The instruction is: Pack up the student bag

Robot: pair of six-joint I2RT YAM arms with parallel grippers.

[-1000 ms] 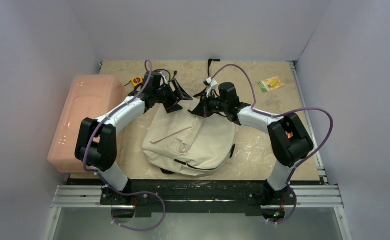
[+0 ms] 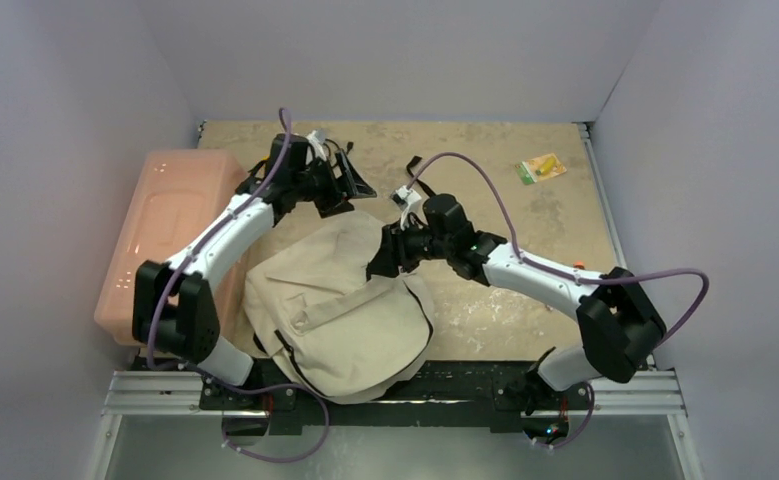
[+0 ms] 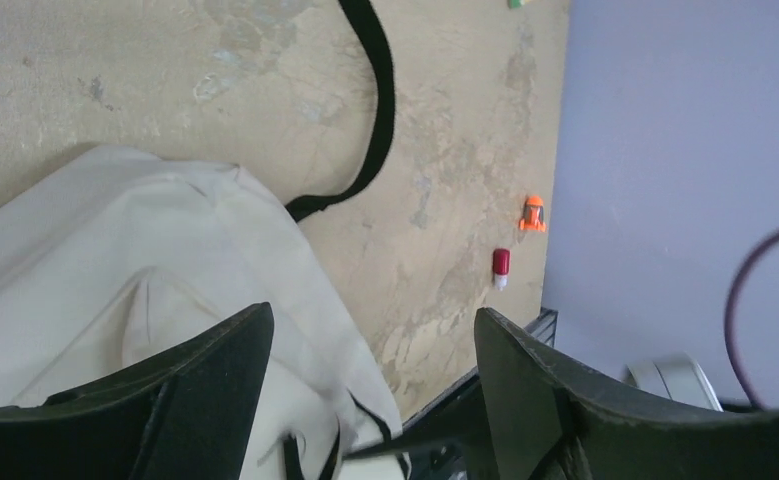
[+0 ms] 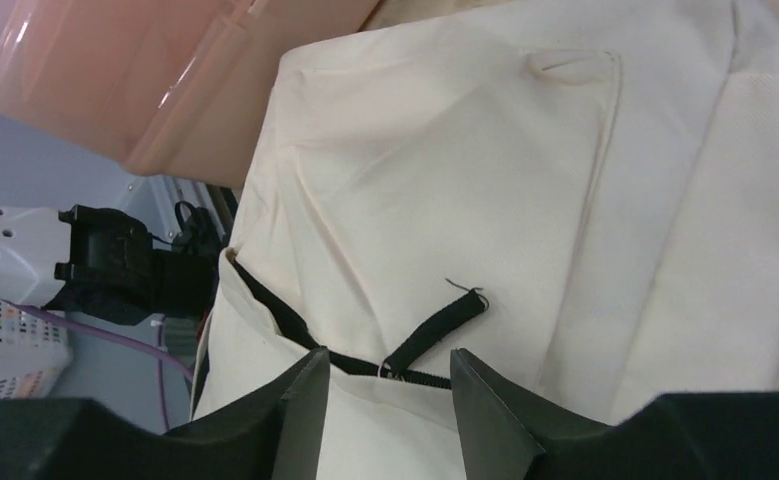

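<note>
The cream canvas bag (image 2: 335,330) lies crumpled at the front left of the table, its black zipper (image 4: 435,330) visible in the right wrist view. My left gripper (image 2: 350,190) hangs above the bag's back edge, open, with only floor and cloth visible between its fingers in the left wrist view. My right gripper (image 2: 385,260) is over the middle of the bag; in the right wrist view its fingertips stand apart above the cloth, open. A black strap (image 3: 380,110) lies behind the bag.
A pink box (image 2: 155,240) fills the left side. A yellow packet (image 2: 540,168) lies at back right; an orange toy (image 3: 532,212) and a red-capped item (image 3: 501,265) lie on the right. The right half of the table is mostly clear.
The bag has shifted left and toward the front edge. My right gripper moved toward the front and left; my left gripper rose slightly. The strap behind the bag has shifted.
</note>
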